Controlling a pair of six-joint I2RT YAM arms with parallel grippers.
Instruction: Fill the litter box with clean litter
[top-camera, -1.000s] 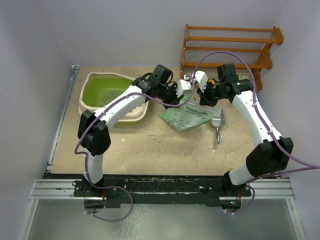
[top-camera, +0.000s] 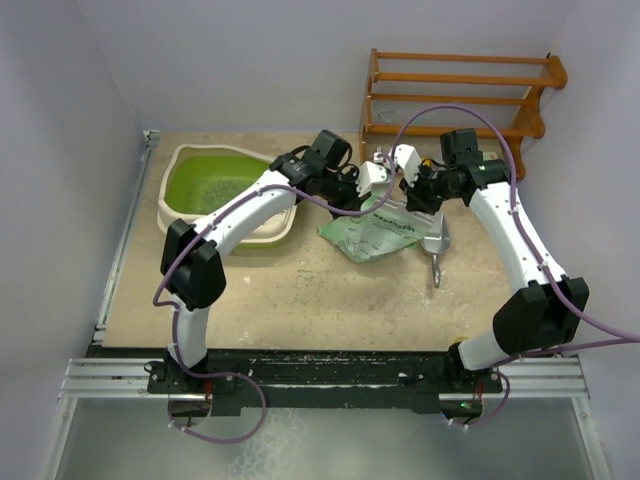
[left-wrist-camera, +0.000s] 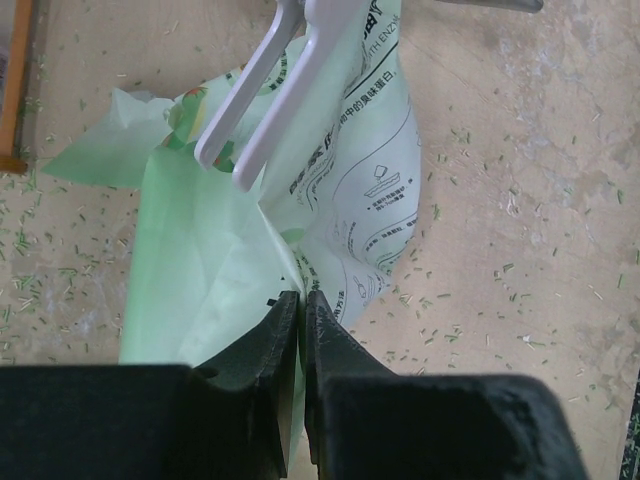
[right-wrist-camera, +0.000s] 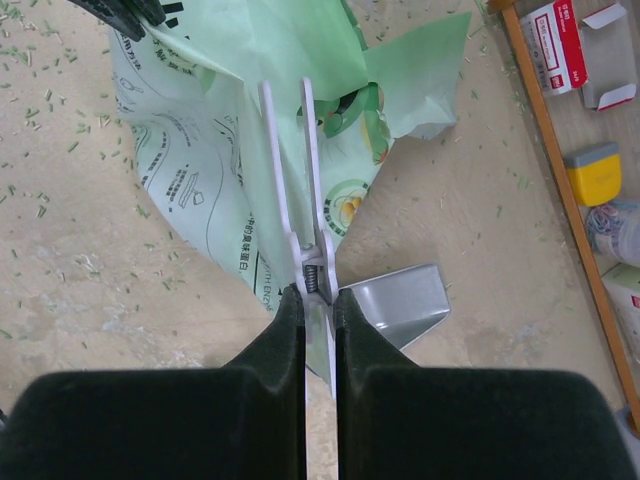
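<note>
A green litter bag (top-camera: 375, 235) lies mid-table. My left gripper is shut on the bag's thin edge, pinching a fold of the film. From the other side, my right gripper is shut on a lavender spring clip (right-wrist-camera: 312, 235). The clip's two long arms stand slightly apart and reach over the bag, their tips near the held edge in the left wrist view; whether the film passes between them, I cannot tell. The litter box (top-camera: 168, 200), pale-rimmed and green inside, stands at the back left with some litter on its floor.
A metal scoop (top-camera: 436, 242) lies right of the bag, close under my right gripper. Behind is a wooden rack (top-camera: 455, 78), with small boxes and a yellow item (right-wrist-camera: 597, 178) beside its rail. Litter pellets are scattered about. The front of the table is clear.
Both arms have shifted very slightly to the right. The bag, scoop and litter box stay where they were.
</note>
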